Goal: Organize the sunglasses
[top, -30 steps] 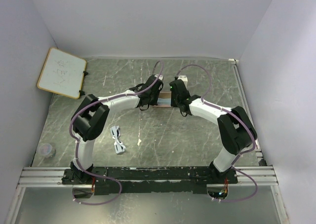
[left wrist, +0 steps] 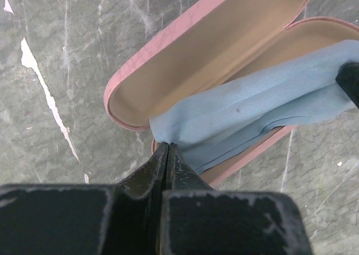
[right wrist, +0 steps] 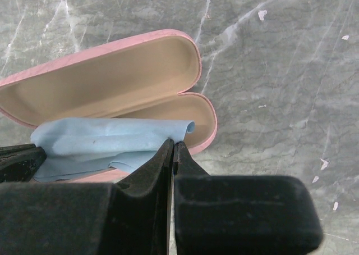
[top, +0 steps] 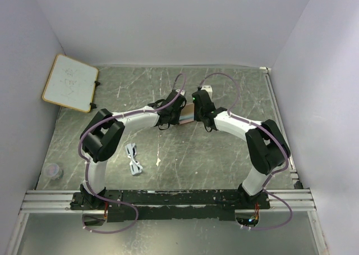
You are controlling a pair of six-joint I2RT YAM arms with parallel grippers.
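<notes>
A pink, tan-lined glasses case [top: 187, 111] lies open between my two grippers, with its lid [right wrist: 112, 69] laid back. Light blue cloth [left wrist: 247, 100] stretches along its lower half, covering much of the inside. At the cloth's left end, my left gripper is shut on it, close to the case's rim. My right gripper is shut at the cloth's other end, its tips against the edge; whether any cloth is pinched there is unclear. I see no sunglasses in the case, and the cloth hides what lies beneath.
A white object with dark parts [top: 133, 158], too small to identify, lies at the left front. Nearby is a small clear round container [top: 53, 171]. A whiteboard [top: 70, 82] leans in the back left corner. The front middle of the table is free.
My left gripper has come slightly toward the front, and the left end of the case and cloth has swung that way too. The right arm has hardly moved.
</notes>
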